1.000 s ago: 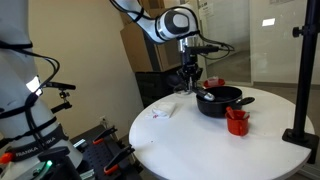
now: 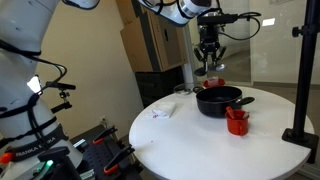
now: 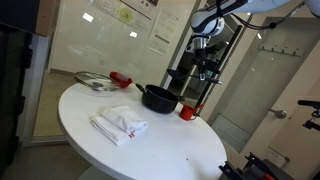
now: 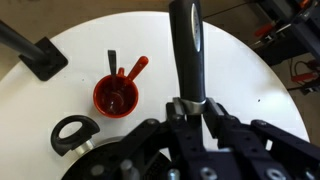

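Note:
My gripper is shut on a utensil with a long black handle (image 4: 187,50). In exterior view 1 the gripper (image 2: 208,52) hangs high above the table, over the black pan (image 2: 222,100). The utensil's working end cannot be made out clearly. Dark and open-topped, the pan (image 3: 159,98) rests on the round white table (image 3: 150,150), and its handle (image 4: 75,134) shows at the lower left of the wrist view. A red cup (image 4: 116,96) beside the pan holds utensils.
A white cloth (image 2: 160,111) lies on the table left of the pan. Toward the back are a red bowl (image 3: 121,79) and a glass lid (image 3: 95,77). A black post (image 2: 301,90) stands at the right. The front of the table is clear.
The gripper has risen well above the pan with the black-handled utensil, drifting right in exterior view 1. The pan, cup and cloth have stayed put.

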